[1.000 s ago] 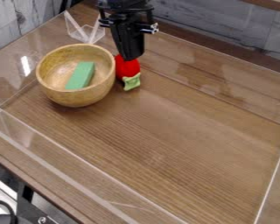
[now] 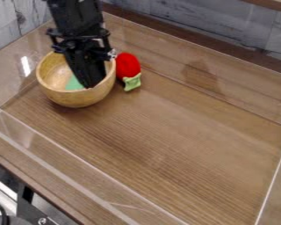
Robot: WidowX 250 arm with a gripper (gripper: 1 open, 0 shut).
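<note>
My gripper (image 2: 84,53), black, reaches down from the top over a wooden bowl (image 2: 73,116) at the upper left; whether it is open or shut is unclear. A green object (image 2: 75,81) lies inside the bowl, partly hidden by the gripper. A red object (image 2: 127,65) with a pale green part (image 2: 133,82) lies just right of the bowl.
The wooden table (image 2: 190,149) is clear to the right and in front. Its pale edge runs along the right side, and a cable runs at the lower left.
My gripper has moved left and down from above the red object to over the bowl, now partly covering the green object in it.
</note>
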